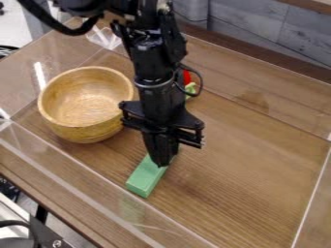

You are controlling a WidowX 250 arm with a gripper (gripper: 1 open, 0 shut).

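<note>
A black robot arm reaches down from the top centre, and its gripper (162, 157) hangs low over a green rectangular block (145, 178) lying on the wooden table. The fingertips overlap the block's upper end in this view; whether they touch it cannot be told. The fingers look closed together. Part of the block is hidden behind them.
A tan bowl (70, 102) sits to the left. Behind the arm at the right, a red object (187, 77) and a light green item (193, 89) are partly hidden. The table's right half (253, 165) is otherwise clear; a grey wall stands at the back.
</note>
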